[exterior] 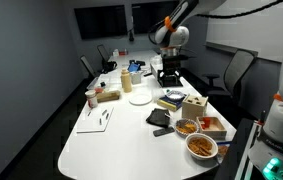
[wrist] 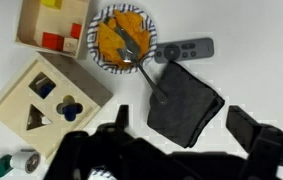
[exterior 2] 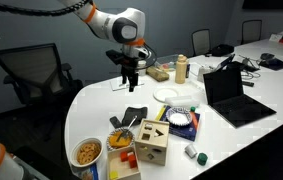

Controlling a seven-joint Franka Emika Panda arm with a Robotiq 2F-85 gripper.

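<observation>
My gripper is open, its two dark fingers wide apart with nothing held. In the wrist view a folded black cloth (wrist: 184, 105) lies on the white table below and between them. A silver spoon (wrist: 146, 78) reaches from a striped bowl (wrist: 151, 32) of orange chips to the cloth's upper left edge. Beside that bowl lies a grey remote (wrist: 193, 49). A wooden shape-sorter box (wrist: 81, 72) stands at the left. From the side, the gripper (exterior: 169, 80) shows high above the table, well clear of everything on it.
An open wooden box (exterior 2: 118, 170) holds coloured blocks beside a second bowl (exterior 2: 85, 153) of food. A white plate (exterior: 140, 99), bottles (exterior: 126, 79) and an open laptop (exterior 2: 233, 98) stand farther off. The table's near left part (exterior: 86, 155) is bare.
</observation>
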